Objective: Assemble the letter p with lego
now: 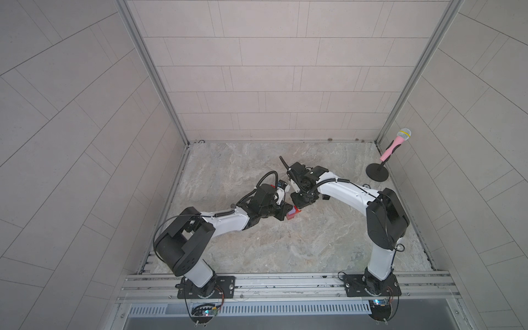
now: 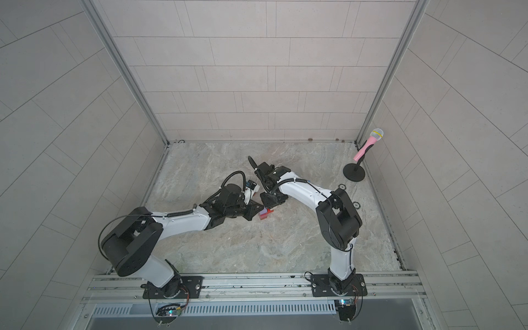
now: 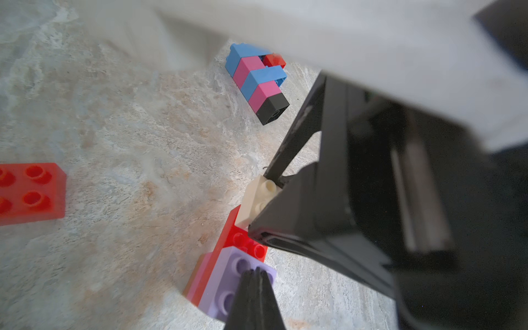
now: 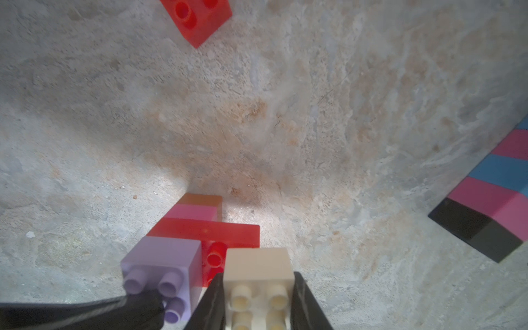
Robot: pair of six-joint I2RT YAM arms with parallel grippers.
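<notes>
A stack of brown, pink, red and lavender bricks stands on the table, its lavender brick (image 3: 233, 277) at the near end with studs showing. The red brick (image 4: 233, 232) beneath it juts out to one side. My right gripper is shut on a cream brick (image 4: 258, 263), held right beside the lavender brick and over the red one; whether it is seated on the studs I cannot tell. Against the lavender brick rest the tips of my left gripper, shut with nothing showing between them. From above, the arms hide most of the stack (image 1: 291, 214).
A loose red brick (image 3: 33, 192) lies apart on the table. Farther off is an assembled shape of blue, pink and black bricks (image 3: 255, 82) with a red one. A pink microphone (image 1: 391, 149) on a black stand is at the right wall. Front table is clear.
</notes>
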